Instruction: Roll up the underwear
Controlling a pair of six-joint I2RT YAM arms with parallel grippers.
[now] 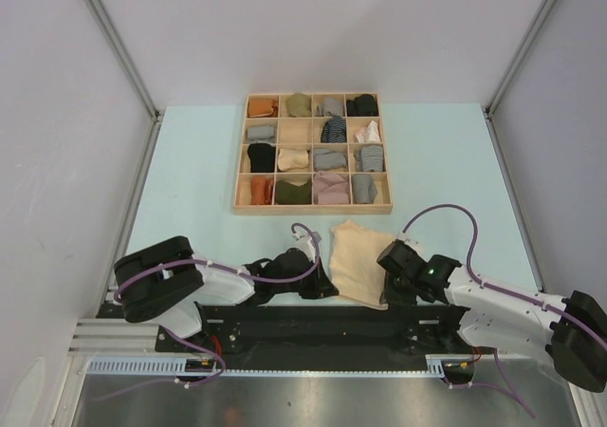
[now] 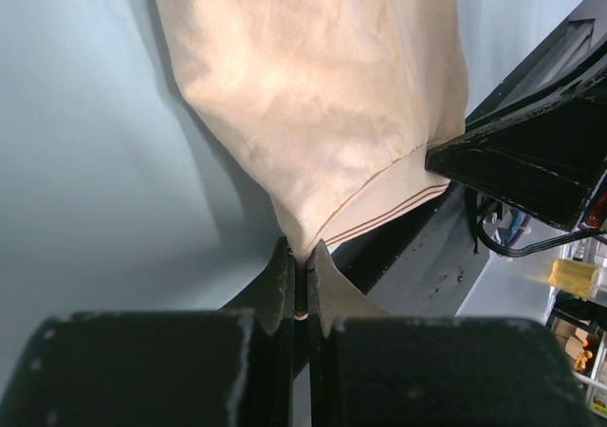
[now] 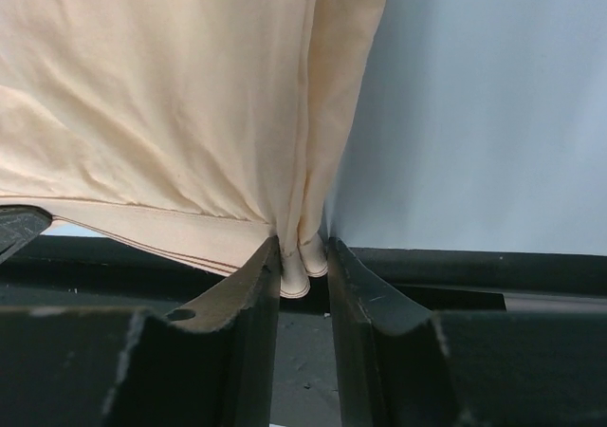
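Note:
The cream underwear (image 1: pixel 358 264) lies at the table's front edge, its near hem with thin stripes (image 2: pixel 379 213). My left gripper is shut on the cloth's near left corner, which runs into its fingertips. My right gripper is at the near right corner, where a folded double edge (image 3: pixel 318 114) of the cloth lies between its fingers; the top view has that corner mostly under the arm.
A wooden organizer (image 1: pixel 312 210) with folded clothes in its compartments stands behind the underwear. The pale blue table (image 1: pixel 190 180) is clear on both sides. The dark front edge lies just below both grippers.

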